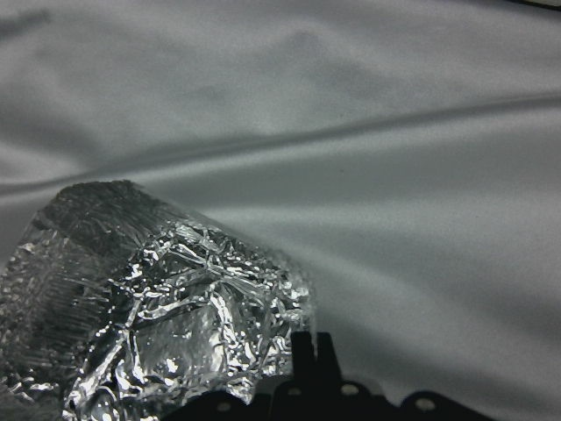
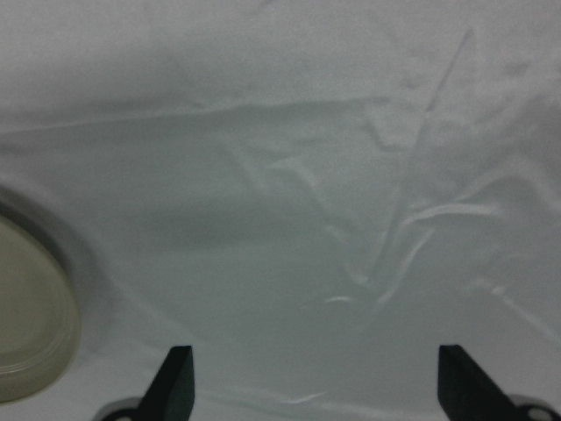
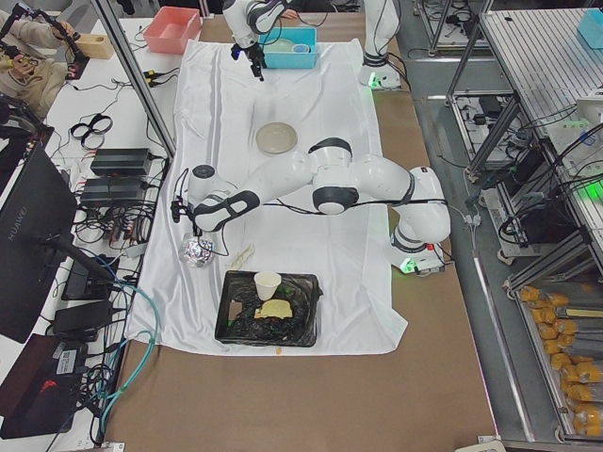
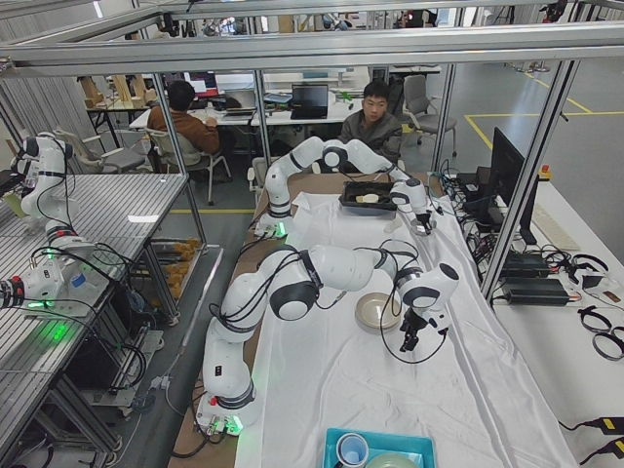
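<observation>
A crumpled silver foil piece (image 3: 198,250) lies on the white cloth at the left of the camera left view, filling the lower left of the left wrist view (image 1: 166,316). My left gripper is at its edge, fingertips close together; whether foil is between them is unclear. My right gripper stands open over bare cloth, with a pale plate (image 2: 26,307) to one side; the plate (image 3: 276,137) also shows mid-cloth in the camera left view.
A black tray (image 3: 236,330) holds a white cup (image 3: 267,284) and a yellow item (image 3: 275,309). A teal bin (image 4: 419,444) with dishes sits at the other end. The cloth around the plate is largely clear.
</observation>
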